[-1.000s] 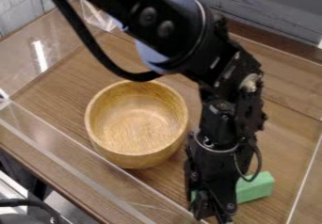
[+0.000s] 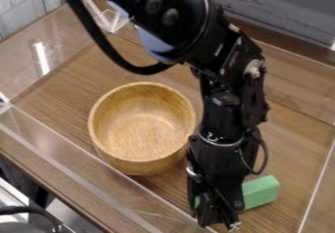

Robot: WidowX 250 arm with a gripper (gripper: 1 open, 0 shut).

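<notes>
My black gripper [image 2: 215, 200] is low over the wooden table at the front right, beside a wooden bowl [image 2: 137, 112]. A green block [image 2: 260, 192] lies at its fingers and shows on both sides of them, partly hidden by the gripper. The gripper looks shut on the green block, though the fingertips are partly obscured by the arm's dark body.
The bowl stands left of the gripper. Free table [image 2: 69, 90] lies at the left and back. A clear edge or panel runs along the front left, with a black cable at the lower left corner.
The gripper has shifted slightly left, and the green block has moved with it.
</notes>
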